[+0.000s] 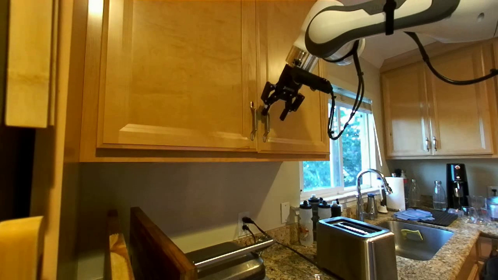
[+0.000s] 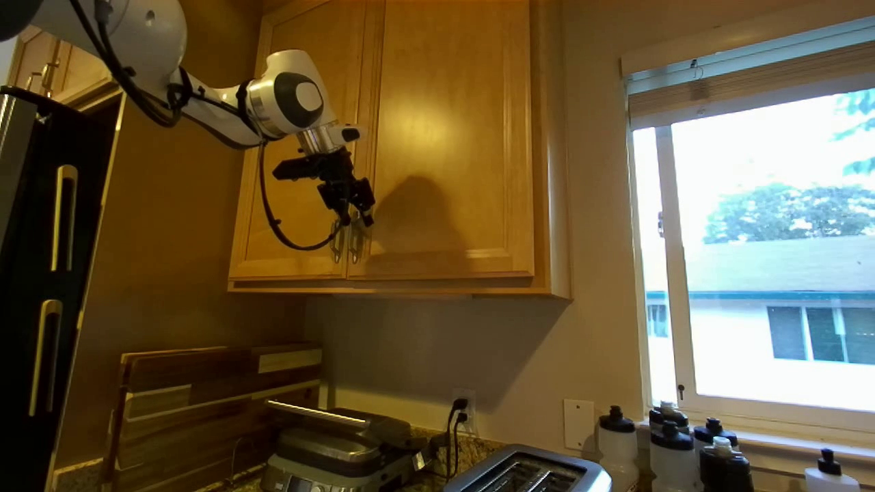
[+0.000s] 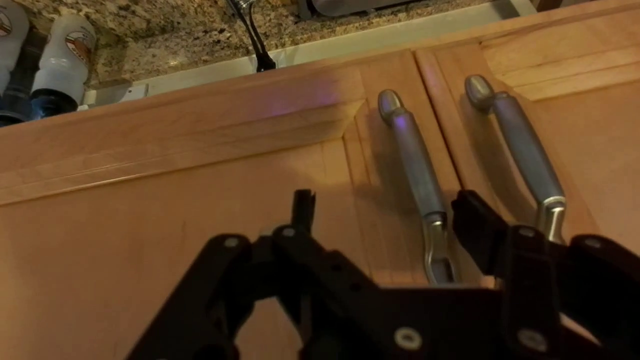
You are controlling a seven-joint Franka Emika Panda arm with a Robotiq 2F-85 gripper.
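Observation:
My gripper (image 1: 274, 113) hangs tilted in front of the upper cabinet's two closed doors, its fingers apart. In the wrist view, one handle (image 3: 415, 165) appears between the spread fingertips, closer to the right-hand finger (image 3: 477, 219); no grip on it shows. That finger appears between this handle and the neighbouring handle (image 3: 531, 147). Both handles are curved metal pulls. Exterior view 2 has the gripper (image 2: 356, 218) over the upper part of the right door's handle (image 2: 356, 246). How deep the fingertips reach, and whether they touch the door, I cannot tell.
Below the cabinet stand a toaster (image 1: 357, 247), a grill (image 2: 336, 447) and several bottles (image 1: 306, 224) on the granite counter. A window (image 2: 755, 246) is to the right. The wall space directly under the cabinet is clear.

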